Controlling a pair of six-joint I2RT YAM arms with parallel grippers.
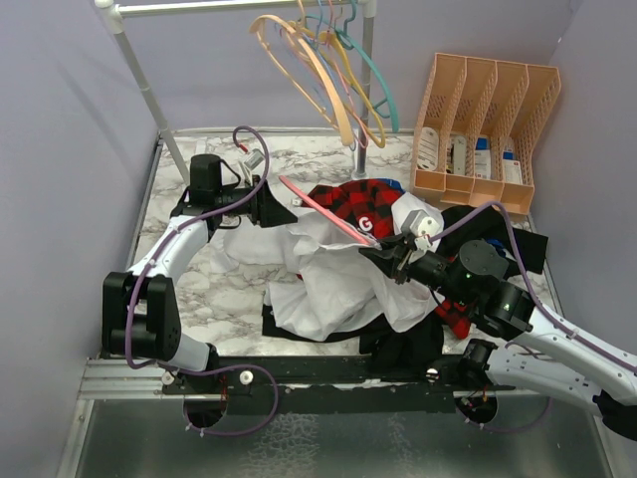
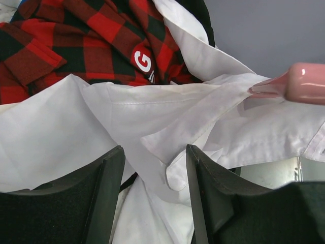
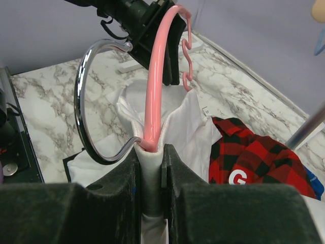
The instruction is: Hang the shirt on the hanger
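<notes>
A white shirt point(image 1: 338, 284) is draped in the middle, its raised edge lifted off the table. The pink hanger point(image 3: 155, 86), with a silver hook, slants up and left from my right gripper point(image 1: 383, 254). In the right wrist view the right fingers are shut around bunched white cloth, and the hanger's pink body runs into that fold; its exact grip there is hidden. My left gripper stands part open, its tips pointing at a folded flap of the shirt, near the hanger's raised end in the top view. Nothing is clearly pinched between its fingers.
A red and black checked garment point(image 1: 360, 204) lies behind the shirt, with dark clothes around it. Several hangers point(image 1: 333, 75) hang from the white rack point(image 1: 169, 10) above. An orange divided bin point(image 1: 488, 110) stands at the back right. Bare marble tabletop point(image 1: 224, 309) shows at left.
</notes>
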